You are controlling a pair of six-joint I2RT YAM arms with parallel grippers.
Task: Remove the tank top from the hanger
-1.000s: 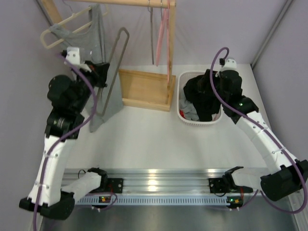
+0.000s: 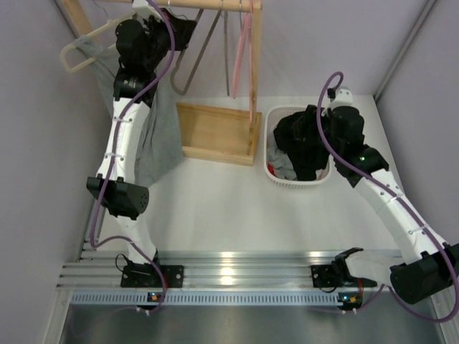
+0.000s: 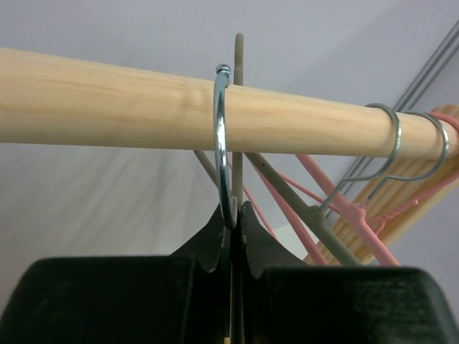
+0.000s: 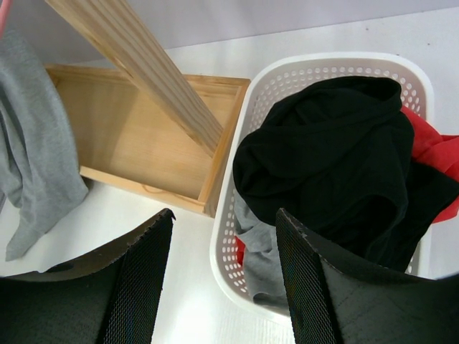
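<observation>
A grey tank top [image 2: 161,147] hangs on a cream hanger [image 2: 70,50] at the rack's left, partly hidden behind my left arm. My left gripper is up at the wooden rail [image 3: 107,107], shut on a grey-green hanger whose metal hook [image 3: 221,129] stands at the rail in front of it. In the top view my left gripper [image 2: 179,29] is at the rail beside the tank top. My right gripper is open above the white laundry basket [image 4: 414,72], with nothing between its fingers.
The basket holds black cloth [image 4: 323,165], grey and red garments. Pink hangers [image 2: 242,57] and one more grey hanger hang at the rack's right. The rack's wooden base [image 2: 215,154] stands left of the basket. The table's front middle is clear.
My left arm has risen forward to the rail, carrying the grey-green hanger up and toward the back. The right arm has barely moved.
</observation>
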